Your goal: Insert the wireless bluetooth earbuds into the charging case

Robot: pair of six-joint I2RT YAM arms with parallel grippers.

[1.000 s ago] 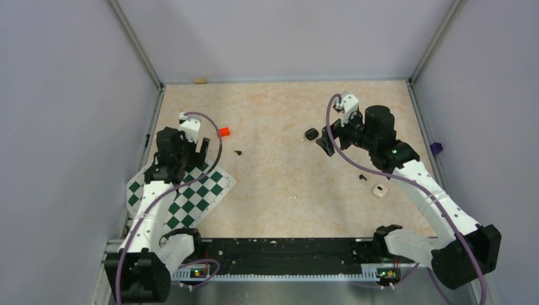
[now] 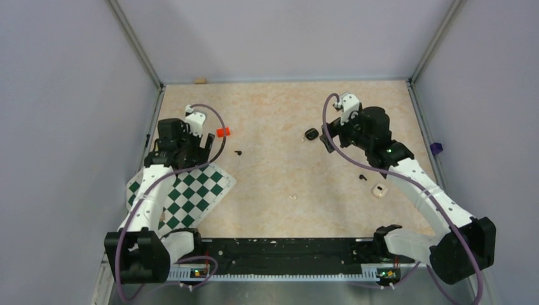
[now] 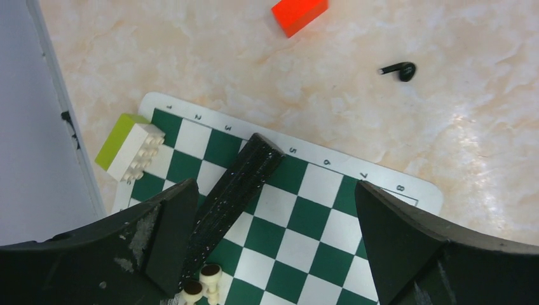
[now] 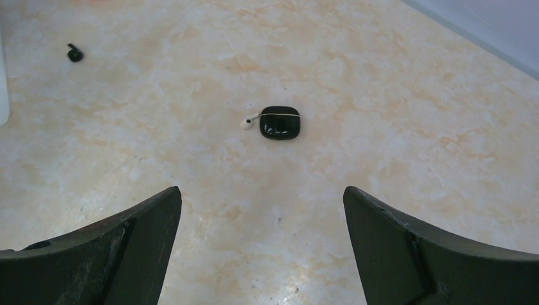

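Observation:
A black charging case [image 2: 311, 134] [image 4: 279, 124] lies closed on the table just left of my right gripper, with a white earbud [image 4: 248, 122] beside it. A black earbud [image 2: 238, 152] [image 3: 403, 71] lies right of my left gripper, and another dark one [image 2: 362, 178] sits at the right. A small white piece [image 2: 293, 197] lies near the front centre, and a white rounded case [image 2: 379, 190] at the right. My left gripper hangs open over the chessboard; my right gripper is open above bare table.
The chessboard [image 2: 211, 197] covers the left front, with a dark cylinder [image 3: 238, 184], a green-and-white block [image 3: 127, 146] and small pieces on it. A red block [image 2: 223, 132] lies behind it. The middle of the table is clear; walls enclose the sides and back.
My left arm has moved slightly toward the back and right. The right arm has shifted very slightly. The objects on the table are unmoved.

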